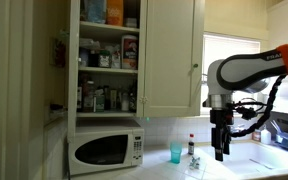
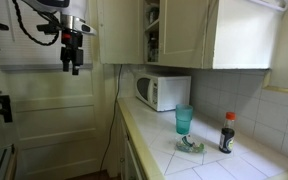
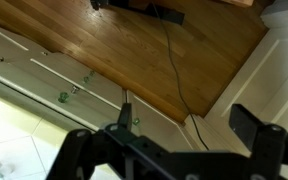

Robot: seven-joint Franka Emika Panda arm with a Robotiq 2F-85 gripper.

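My gripper stands open, its two dark fingers wide apart at the lower edge of the wrist view, with a cabinet front, a cable and some wooden floor showing between them. In exterior view 2 the gripper (image 2: 72, 70) hangs at the upper left, pointing down, well away from the counter. A teal cup (image 2: 184, 119) stands upright on the white counter (image 2: 164, 146). In front of it lies a small clear-and-green item (image 2: 190, 146), too small to identify. To the right, a dark bottle with a red cap (image 2: 227, 137) stands upright.
A white microwave (image 2: 163, 92) sits at the counter's far end. Above it, the open cupboard (image 1: 108, 62) holds jars and boxes on its shelves, with its door (image 1: 172, 60) swung out to the right. A thin cable (image 3: 174, 68) hangs over the floor. The near counter is mostly clear.
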